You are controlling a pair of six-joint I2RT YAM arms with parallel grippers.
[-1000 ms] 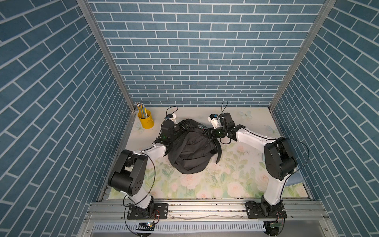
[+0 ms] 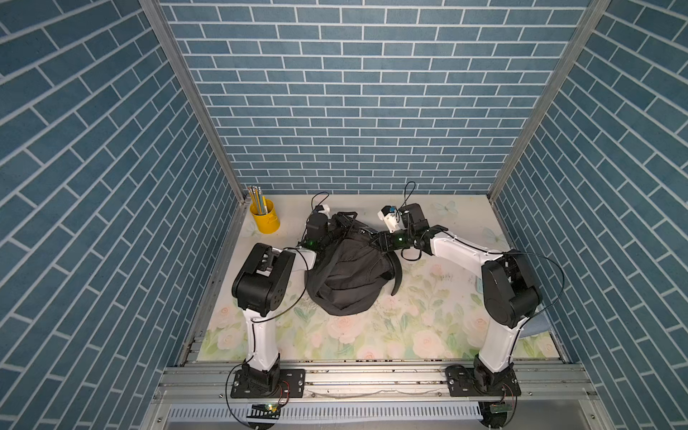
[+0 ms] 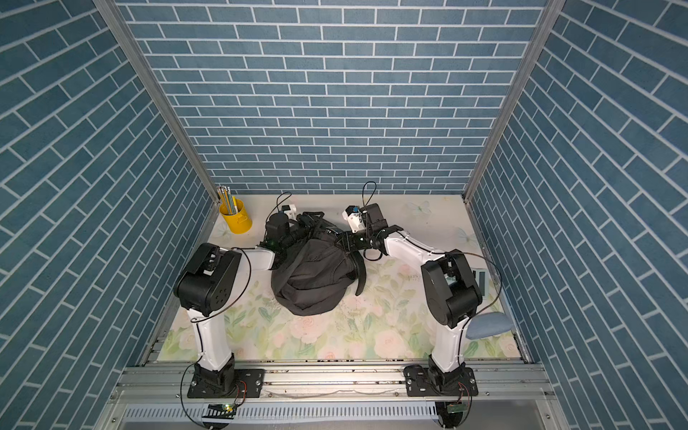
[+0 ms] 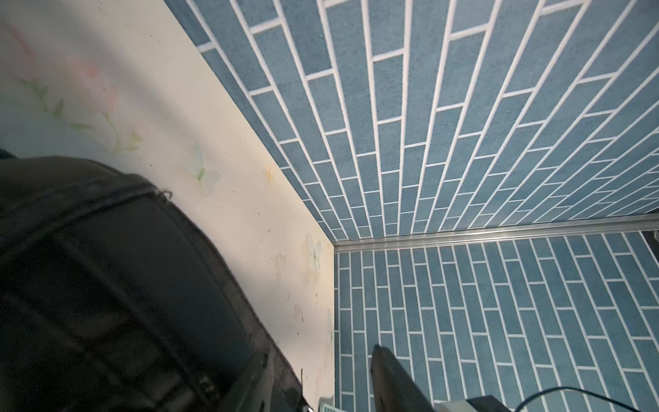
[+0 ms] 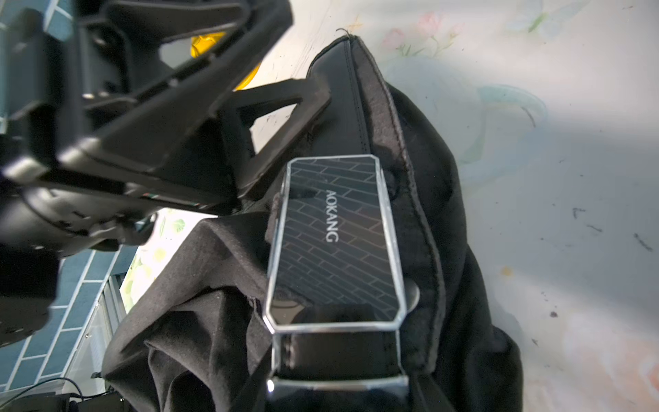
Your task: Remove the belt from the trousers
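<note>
The dark grey trousers lie bunched mid-table, waistband toward the back. A black belt runs along the waistband, and its loose tail hangs down the right side. In the right wrist view its glossy silver-framed buckle lies face up on the cloth. My right gripper is partly open, its fingers either side of the buckle's lower end; whether they touch it is unclear. My left gripper stands partly open at the waistband, one finger beside the belt strap. Nothing shows between its fingers in the left wrist view.
A yellow cup holding several sticks stands at the back left. A blue-grey object lies near the right front edge. The flowered table is free in front of the trousers.
My left arm has moved forward and right, bringing its gripper farther along the waistband toward the buckle. The right arm has barely shifted. The trousers look much the same.
</note>
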